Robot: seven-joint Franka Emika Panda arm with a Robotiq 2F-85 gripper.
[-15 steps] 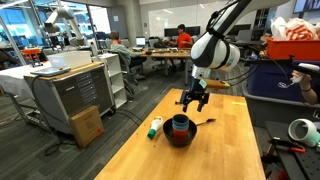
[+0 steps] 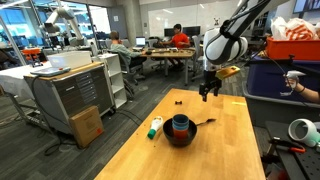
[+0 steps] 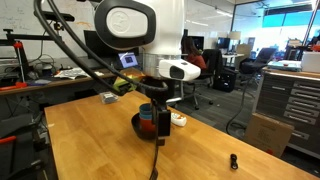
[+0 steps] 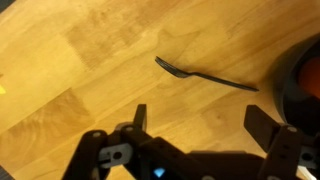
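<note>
A dark fork lies flat on the wooden table, ahead of my gripper in the wrist view. My gripper stands open above the table with nothing between its fingers. The black bowl sits beside the fork and holds a blue cup with something red under it. At the right edge of the wrist view, part of the bowl shows. The arm covers part of the bowl in exterior view 2.
A white and green bottle lies to the left of the bowl. Small dark items rest elsewhere on the table. Around the fork, the wood is clear.
In exterior view 1 my arm and gripper have moved right, away from the bowl. The bowl, cup and fork have stayed put.
</note>
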